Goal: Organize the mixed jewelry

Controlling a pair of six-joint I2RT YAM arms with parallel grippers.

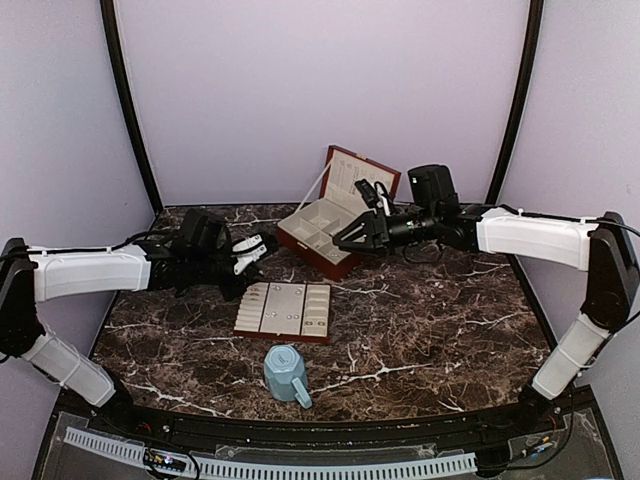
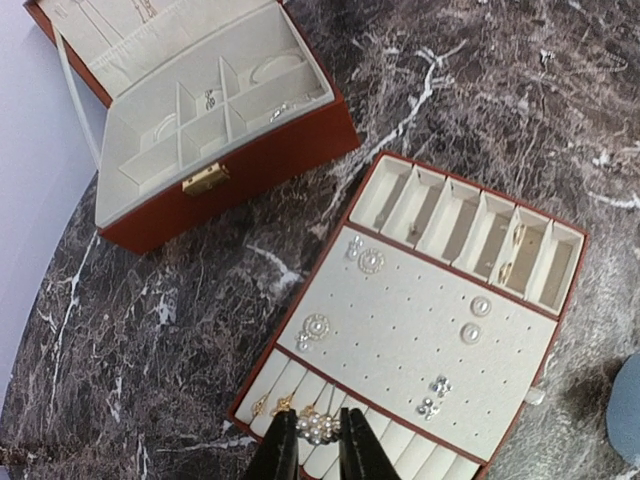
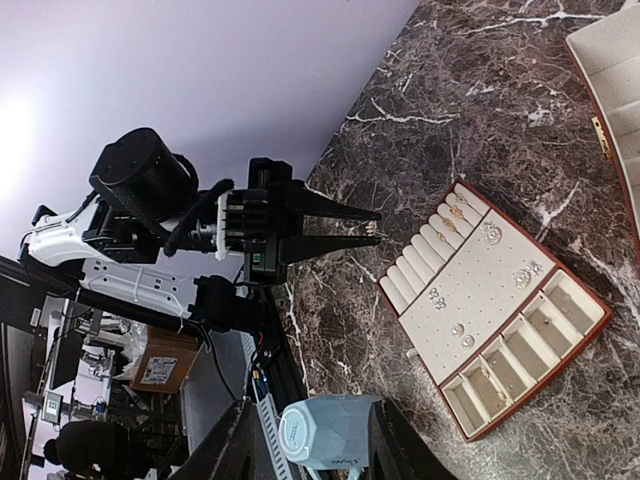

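A sparkly ring (image 2: 318, 428) sits between the fingertips of my left gripper, which is raised clear of the marble table near the tray's ring-roll end. The flat jewelry tray (image 2: 440, 300) has padded ring rolls, an earring board and a row of slots. Gold rings (image 2: 284, 404) rest in some rolls, and pearl earrings (image 2: 471, 333) and crystal studs (image 2: 428, 408) are on the board. Farther back stands the jewelry box (image 2: 250, 160), lid up, with a few pieces in its compartments. Over its right side hangs my right gripper, open and empty.
A light blue mug (image 1: 286, 374) lies in front of the tray. The marble tabletop (image 1: 430, 330) is bare to the right of the tray. A wall (image 1: 320, 100) closes off the back.
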